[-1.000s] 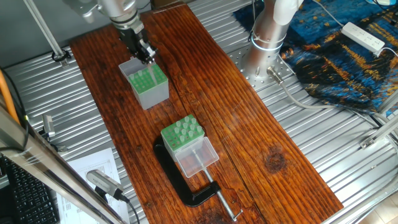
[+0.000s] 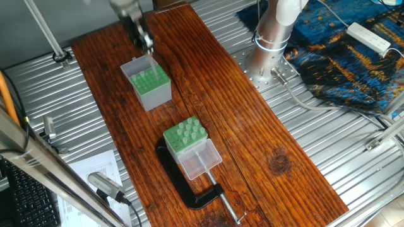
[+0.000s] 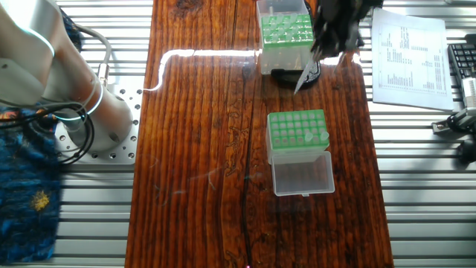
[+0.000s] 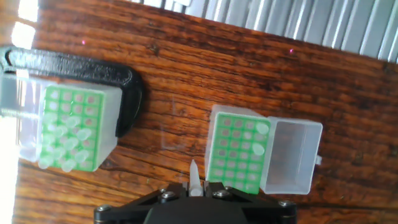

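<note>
My gripper is shut on a translucent white pipette tip (image 4: 194, 171), whose narrow end points away from the fingers. In exterior view 1, the gripper (image 2: 149, 49) is above the far tip box (image 2: 154, 99), and the held tip (image 2: 153, 63) overlaps its green rack in the picture. From exterior view 2, the tip (image 3: 303, 77) appears above the board and slanted. The far box's rack (image 3: 294, 123) has two tips standing near one edge. Many tips stand in the rack of the other box (image 2: 184, 137).
A black C-clamp (image 2: 178, 180) lies against the fuller box. Both boxes have clear lids open, including the far box's lid (image 4: 293, 155). The wooden board (image 2: 252, 139) is bare on the robot base's side. Printed paper (image 3: 413, 59) lies off the board.
Over the last second, my gripper has moved slightly up in exterior view 1, with the tip still in it. Both boxes stayed put.
</note>
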